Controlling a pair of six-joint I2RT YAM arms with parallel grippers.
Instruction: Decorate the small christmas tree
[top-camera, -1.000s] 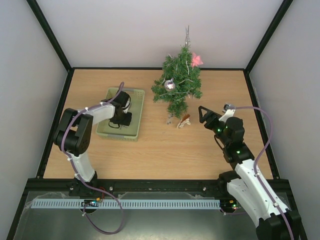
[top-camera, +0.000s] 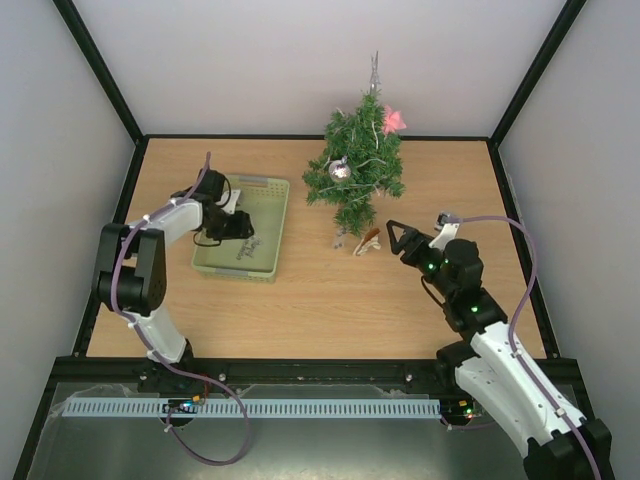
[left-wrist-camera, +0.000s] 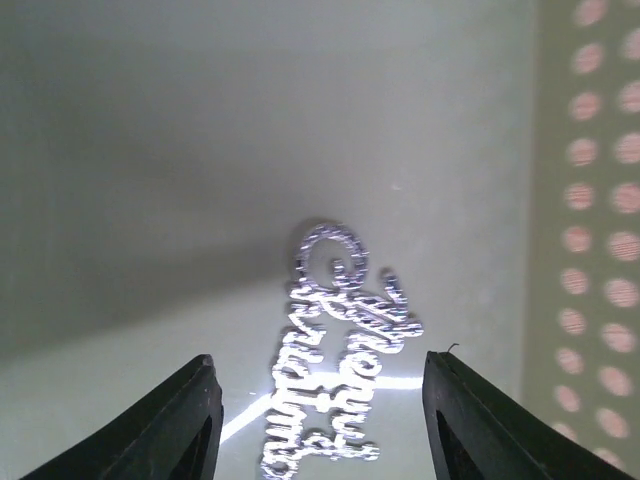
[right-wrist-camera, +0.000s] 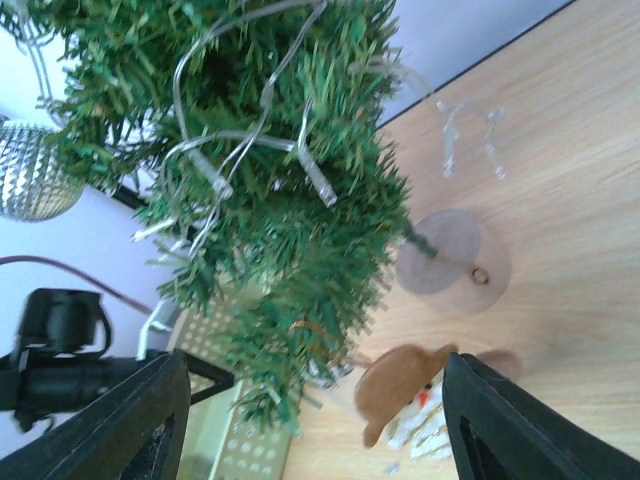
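Note:
The small Christmas tree (top-camera: 358, 160) stands at the back of the table, carrying a silver ball (top-camera: 340, 171), a pink bow-like ornament (top-camera: 393, 121) and light strands. In the green basket (top-camera: 283, 190) lies a silver glittery ornament with a ring on top (left-wrist-camera: 333, 350). My left gripper hangs open over that ornament, its fingers apart on either side of it in view but not holding it. Right of the tree my right gripper is open, nothing between its fingers. A brown-and-white figure (right-wrist-camera: 405, 395) shows beyond them, low by the tree.
The tree's clear round base (right-wrist-camera: 455, 262) rests on the wood. Perforated basket wall (left-wrist-camera: 585, 240) rises right of the ornament. The front middle of the table (top-camera: 340, 310) is bare.
My left gripper has shifted left inside the basket, uncovering the silver ornament in the top view. My right gripper has moved slightly left, towards the tree. Tree and basket have stayed put.

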